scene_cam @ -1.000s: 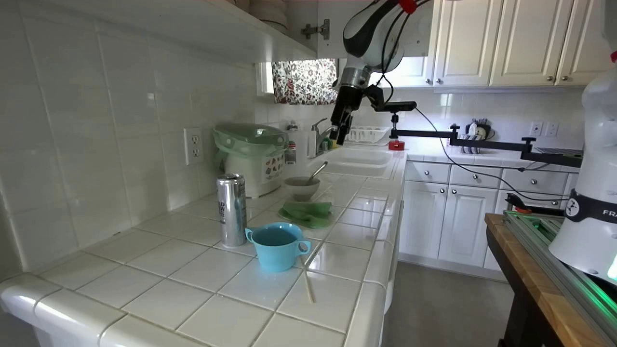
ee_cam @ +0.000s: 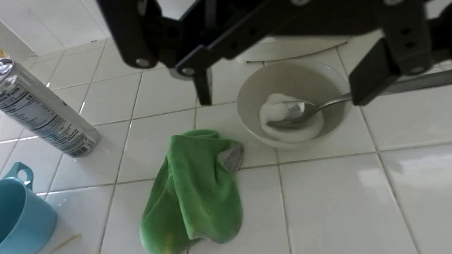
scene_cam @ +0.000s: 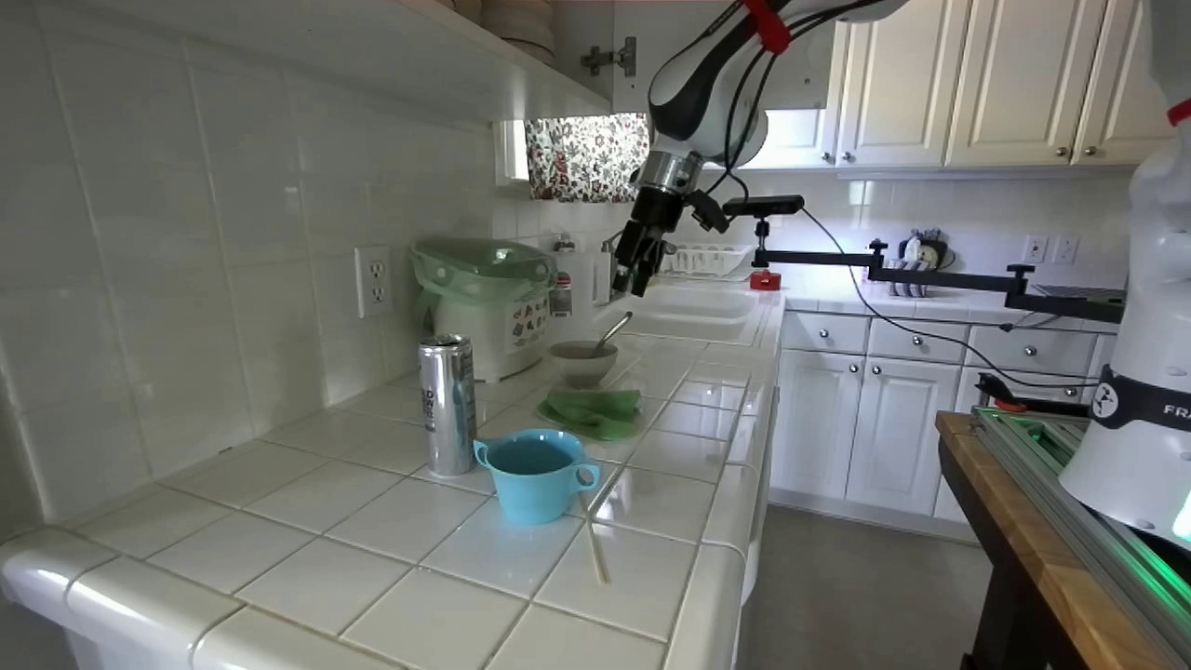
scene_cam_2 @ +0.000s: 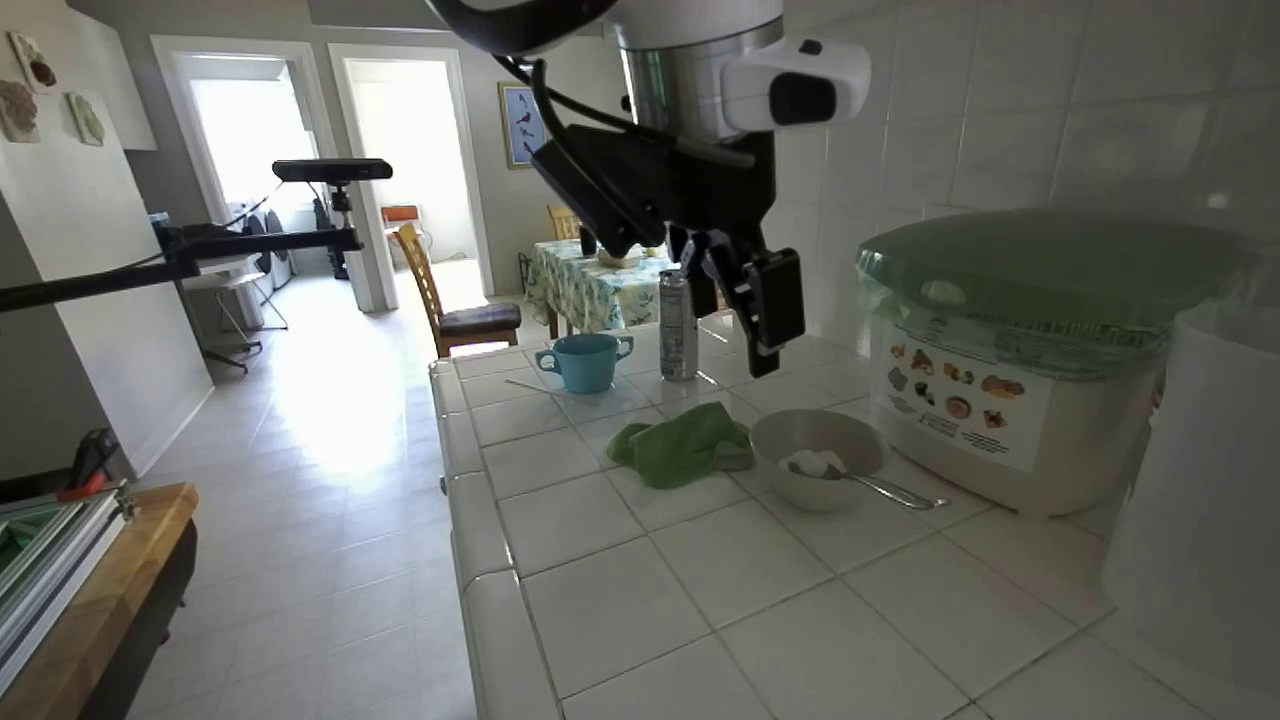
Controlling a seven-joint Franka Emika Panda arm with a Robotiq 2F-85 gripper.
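Above the tiled counter hangs my gripper, open, with empty space between its fingers. In the wrist view, the grey bowl [ee_cam: 254, 99] lies below the fingers and holds a white substance and a metal spoon [ee_cam: 311, 110], whose handle rests over the rim and passes behind one finger. A green cloth [ee_cam: 199, 186] lies crumpled beside the bowl. The light-blue two-handled cup [scene_cam: 533, 491] stands upright nearer the counter's end. A silver can [scene_cam: 448, 408] is upright close to it, and a thin stick [scene_cam: 596, 547] lies by the cup.
A bin with a green lid [scene_cam_2: 1020, 360] stands against the tiled wall, right behind the bowl. A white cylindrical container [scene_cam_2: 1200, 504] is at the right of exterior view 2. The sink [scene_cam: 692, 307] lies farther along. Bare tile stretches along the counter's front edge.
The arm has moved slightly left and a little lower in exterior view 1. The objects on the counter look unmoved.
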